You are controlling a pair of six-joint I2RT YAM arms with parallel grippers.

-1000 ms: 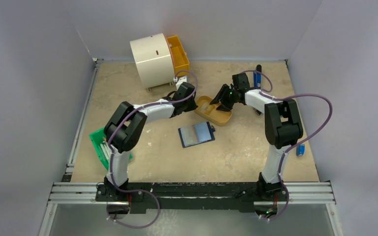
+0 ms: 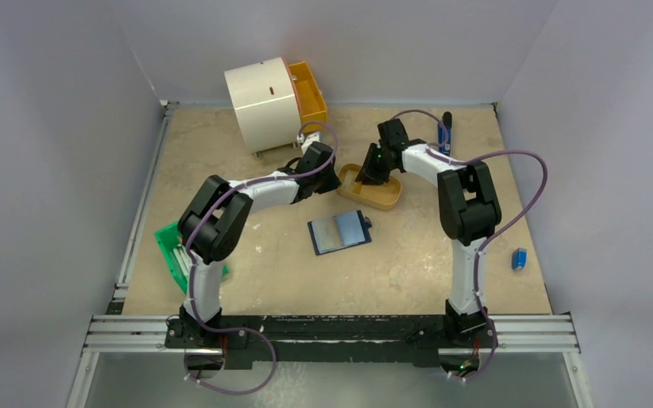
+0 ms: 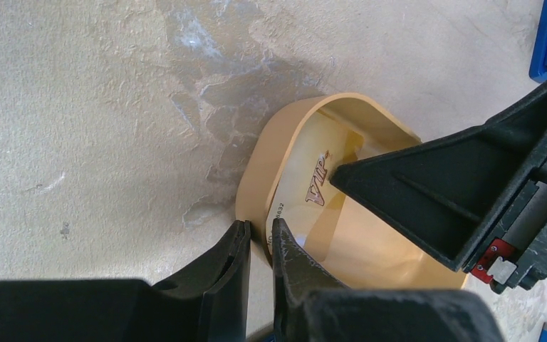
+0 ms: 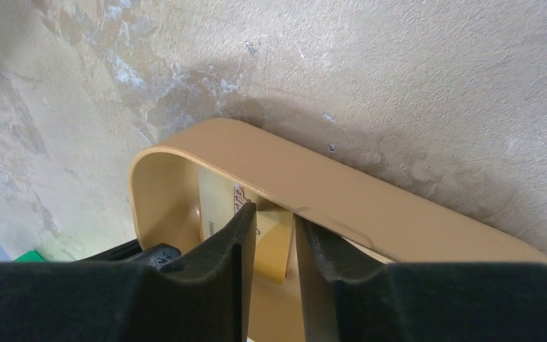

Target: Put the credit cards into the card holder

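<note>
A gold-and-white card (image 3: 316,174) marked VIP lies in the tan oval tray (image 3: 255,182), against its end wall. My left gripper is shut on the tray's rim at that end. Reaching into the tray from the other side, my right gripper has its fingers a little apart, with the card (image 4: 274,242) showing between and behind them. Whether the fingertips touch the card, I cannot tell. The open dark-blue card holder (image 2: 340,232) lies flat in front of the tray, its panels pale and bluish.
A white rounded cabinet (image 2: 262,104) with an orange drawer (image 2: 308,90) stands at the back. To the left is a green basket (image 2: 168,240) with things in it. A small blue object (image 2: 519,259) sits at the right edge. The table's front middle is clear.
The right gripper has moved left and further over the tray, and its fingers have come closer together. The left arm, tray and card holder look almost unmoved.
</note>
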